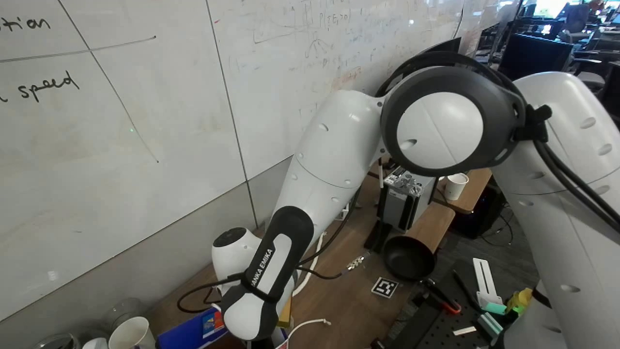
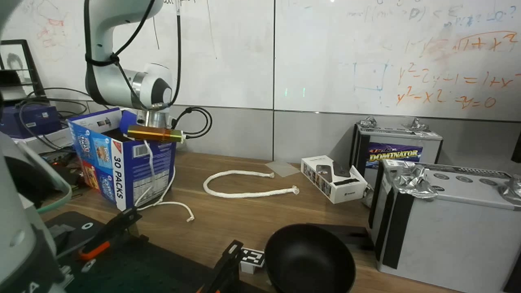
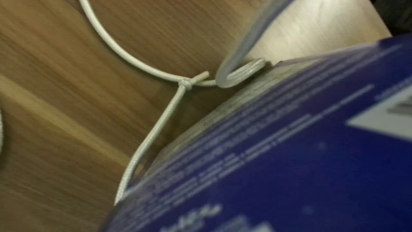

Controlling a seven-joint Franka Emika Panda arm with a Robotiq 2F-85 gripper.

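Observation:
A thin white cord (image 2: 152, 168) hangs down from my gripper (image 2: 146, 140) along the front of a blue snack box (image 2: 141, 168). Its lower part lies on the table beside the box. My gripper is shut on the box's top edge; the fingertips themselves are hidden. In the wrist view the cord (image 3: 145, 145) shows a small knot and a loop against the box, and one blurred strand rises toward the camera. The box's printed blue side (image 3: 309, 162) fills the lower right there.
A thicker white rope (image 2: 244, 195) lies curved on the table to the right. To its right are a small white box (image 2: 334, 178) and grey batteries (image 2: 449, 224), and nearer the camera a black pan (image 2: 310, 259). Cups (image 1: 132, 334) stand near the whiteboard. A white rope and the cord's loose end lie on the table between box and pan.

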